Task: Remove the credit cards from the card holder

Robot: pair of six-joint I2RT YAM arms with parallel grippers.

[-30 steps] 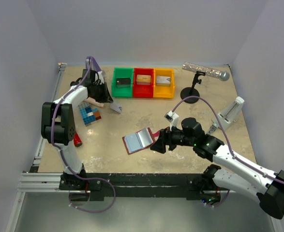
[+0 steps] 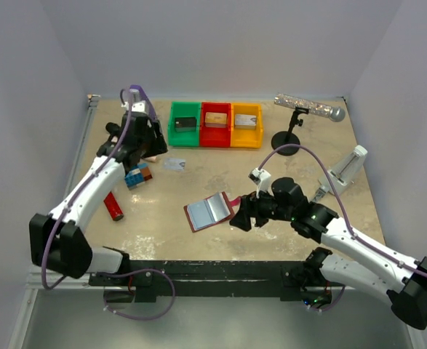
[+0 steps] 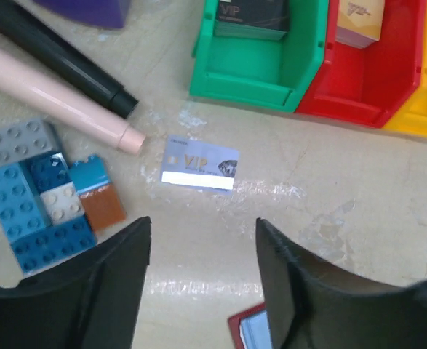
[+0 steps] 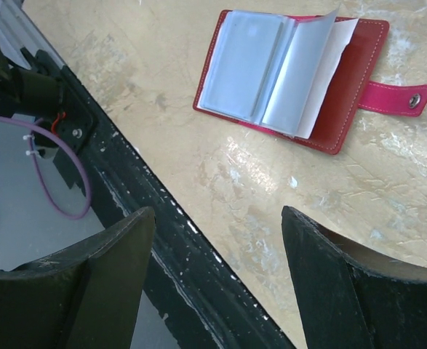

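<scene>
A grey-blue VIP card [image 3: 199, 163] lies flat on the table, in front of the green bin. Above the table my left gripper has its fingers apart with nothing between them; the card is ahead of its fingertips. The open card holder [image 4: 224, 64], red-brown with clear sleeves and a pink snap strap, lies at the front middle. One sleeve stands partly raised with a white sheet [image 4: 329, 80] by it. I cannot tell whether other cards are inside. To the holder's right in the top view, my right gripper [image 2: 246, 219] is open and empty.
Green [image 2: 185, 123], red [image 2: 215, 137] and yellow [image 2: 246, 137] bins at the back hold small boxes. Toy blocks [image 2: 135, 176], two marker-like tubes [image 3: 60, 94] and a red microphone [image 2: 113, 206] are at left. A microphone stand [image 2: 285, 142] and a white device [image 2: 342, 174] stand right.
One second ago the card was at my left gripper, tilted; now it lies flat, let go. The left arm has swung leftward at its base and drawn back. The right arm stays in place.
</scene>
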